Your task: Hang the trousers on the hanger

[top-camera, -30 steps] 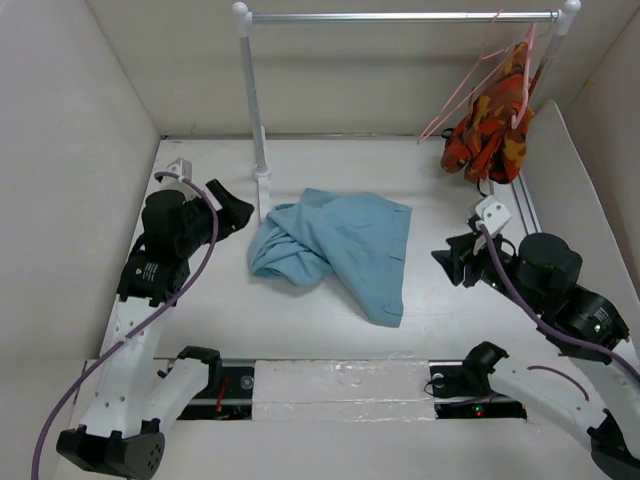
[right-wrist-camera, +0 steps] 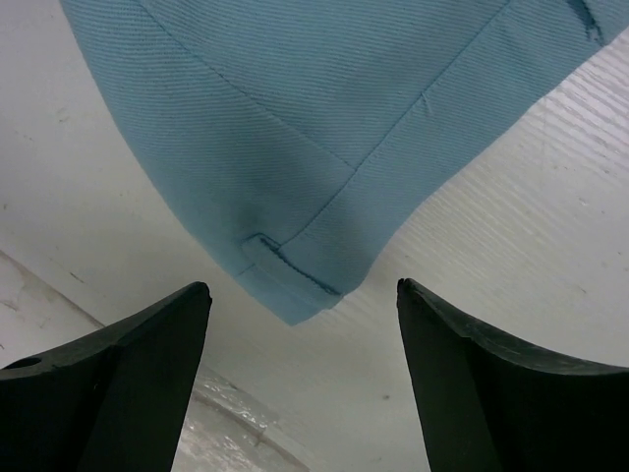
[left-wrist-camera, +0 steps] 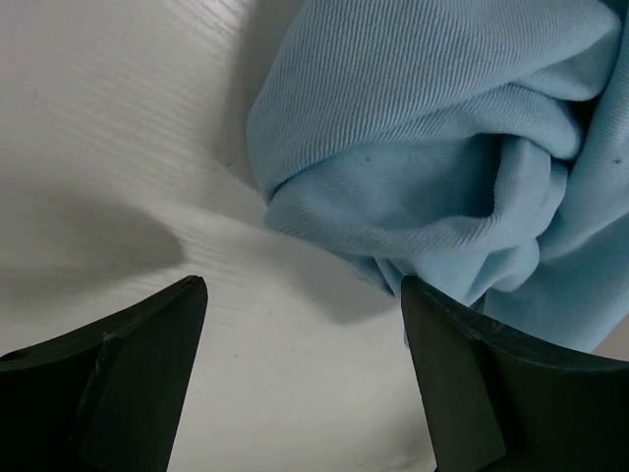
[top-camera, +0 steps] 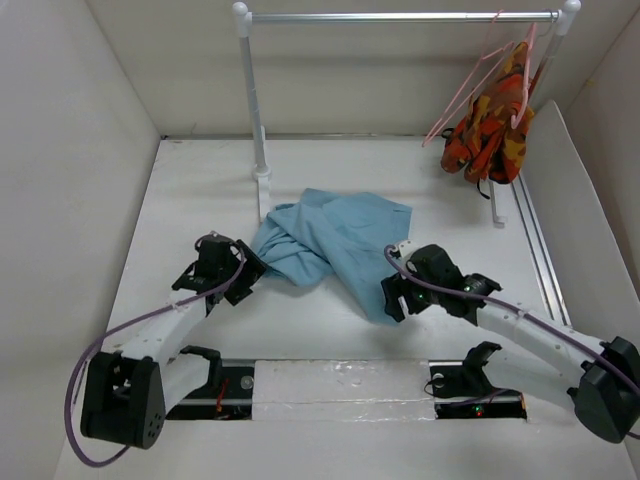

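The light blue trousers point(top-camera: 330, 240) lie crumpled on the white floor under the rail. My left gripper point(top-camera: 250, 277) stands open at their left end; in the left wrist view the bunched cloth point(left-wrist-camera: 413, 167) is just beyond its fingertips. My right gripper point(top-camera: 392, 300) is open over their lower right part; in the right wrist view a hemmed corner point(right-wrist-camera: 295, 275) lies between and just beyond its fingertips. A pink hanger point(top-camera: 455, 95) hangs from the rail point(top-camera: 400, 17) at the upper right.
An orange camouflage garment point(top-camera: 490, 120) hangs at the right end of the rail. The rail's white left post point(top-camera: 262, 175) stands just behind the trousers. Side walls bound the space left and right.
Both arms have moved inward and down toward the trousers, the left to the right, the right to the left. The trousers look unchanged.
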